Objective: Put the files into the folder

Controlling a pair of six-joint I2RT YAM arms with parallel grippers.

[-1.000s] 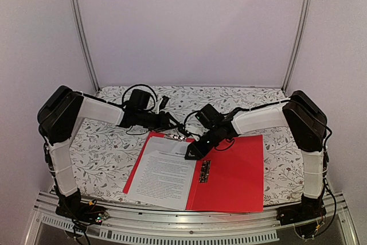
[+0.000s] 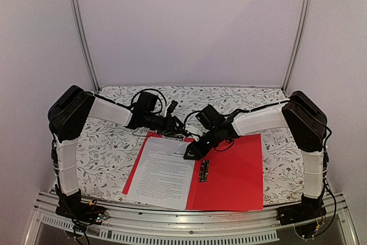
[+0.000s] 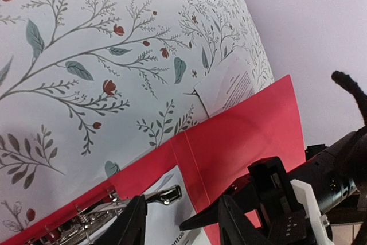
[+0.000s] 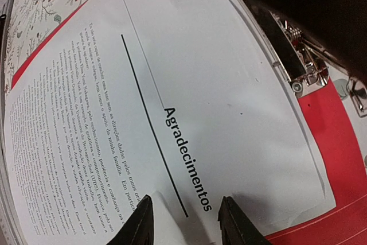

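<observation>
The red folder lies open, white printed sheets on its left half, headed "Agradecimentos" in the right wrist view. My left gripper is part open above the folder's top edge, by a metal clip, with nothing seen held. My right gripper is part open just over the sheets near that heading; a paper edge lies between its fingertips, and whether it is gripped is unclear.
Another metal clip is on the folder's right half. The patterned table is clear at the sides, but a small printed white paper lies behind the folder's top edge. Both arms are close together at the centre.
My left arm has moved a little to the right along the folder's top edge. The right arm looks almost unmoved.
</observation>
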